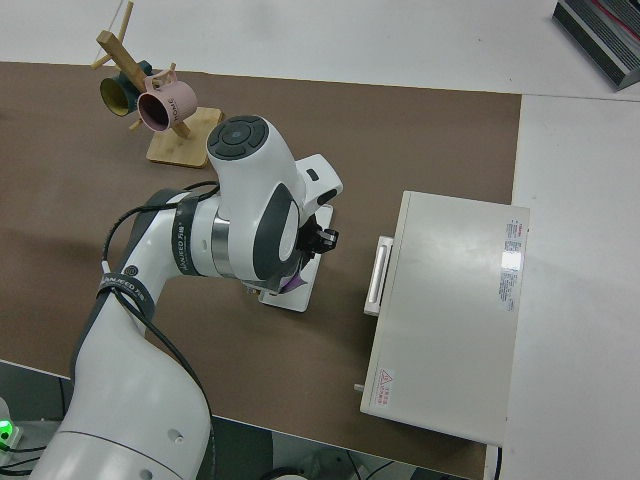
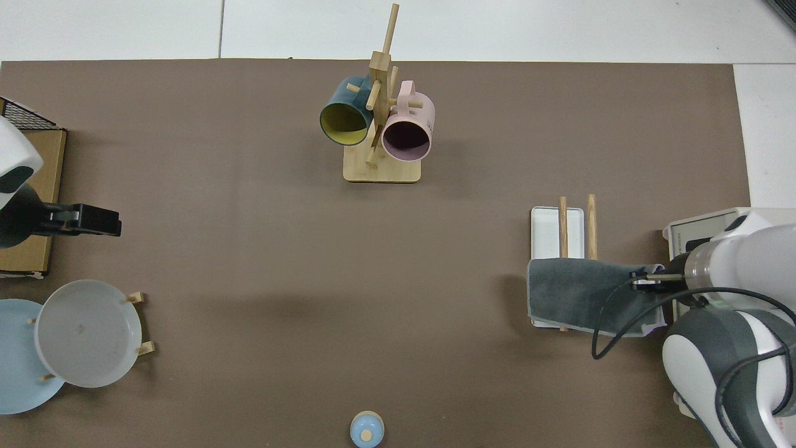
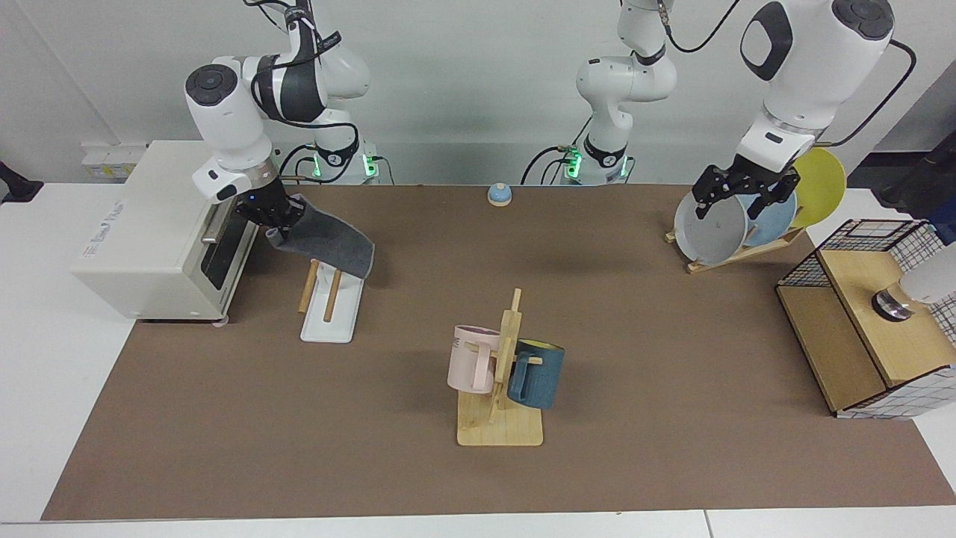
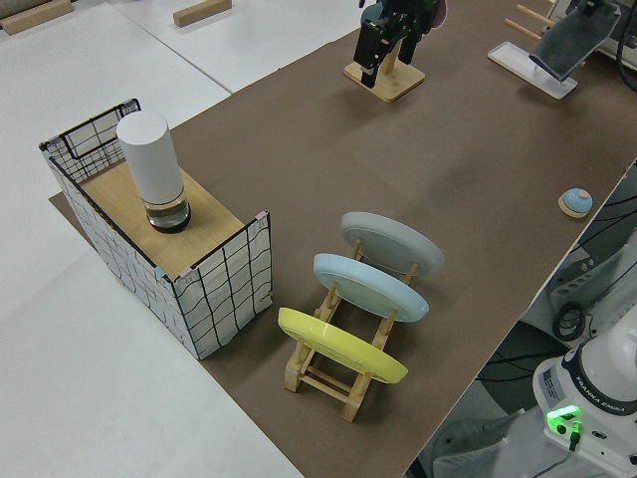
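A dark grey cloth [image 2: 574, 295] hangs over the white board [image 2: 545, 231] with two wooden pegs, held by my right gripper [image 3: 284, 224], which is partly hidden by its arm and cable in the top view. My left gripper [image 2: 101, 220] is at the left, above the mat just right of the wire shelf [image 2: 41, 164] and beside the plate rack with grey, blue and yellow plates [image 3: 712, 233]; it is open. The wooden mug stand [image 2: 380, 172] holds a blue mug [image 2: 344, 112] and a pink mug [image 2: 408, 127].
A white appliance [image 1: 445, 300] stands right of the board. A small blue round object [image 2: 367, 429] lies at the near edge. The middle of the brown mat is clear.
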